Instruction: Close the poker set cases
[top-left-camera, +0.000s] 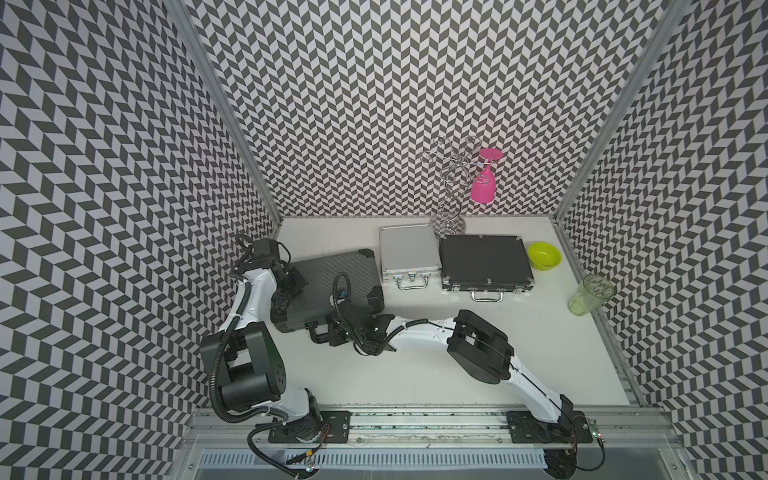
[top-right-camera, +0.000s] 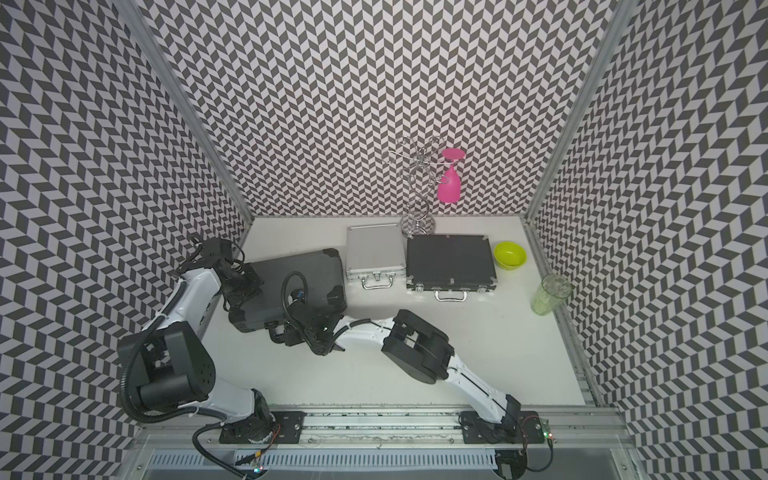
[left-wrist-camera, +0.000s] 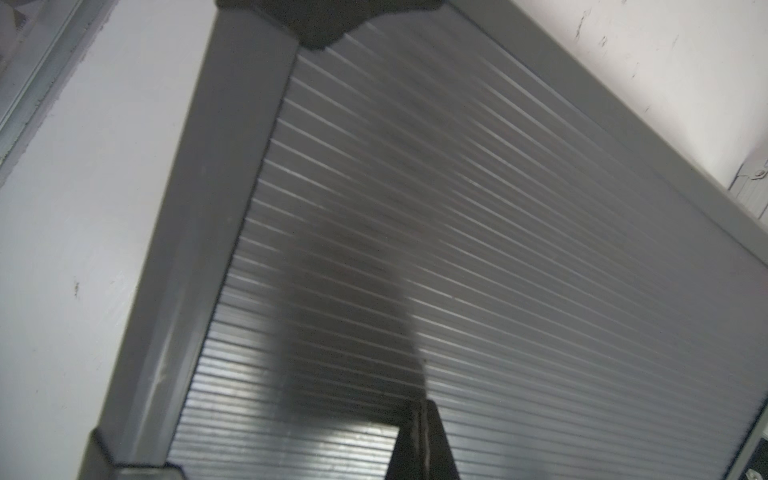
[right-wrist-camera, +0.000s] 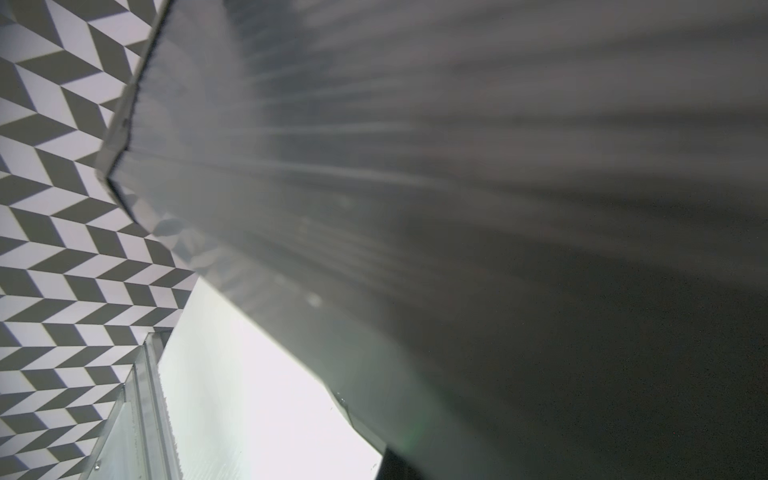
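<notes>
A grey ribbed case (top-left-camera: 332, 268) lies closed-lidded at the left of the table. My left gripper is shut over its ribbed lid, nothing showing between the fingers. My right gripper (top-left-camera: 332, 328) is low at the case's front, by its handle; in the right wrist view the case side (right-wrist-camera: 480, 200) fills most of the picture and only a dark fingertip shows at the bottom, its fingers hidden. A silver case (top-left-camera: 409, 248) and a black case (top-left-camera: 484, 260) lie at the back centre, lids down, handles facing front.
A yellow-green bowl (top-left-camera: 544, 255) and a green glass (top-left-camera: 590, 294) stand at the right. A metal rack with a pink glass (top-left-camera: 483, 188) stands at the back. The front right table is clear.
</notes>
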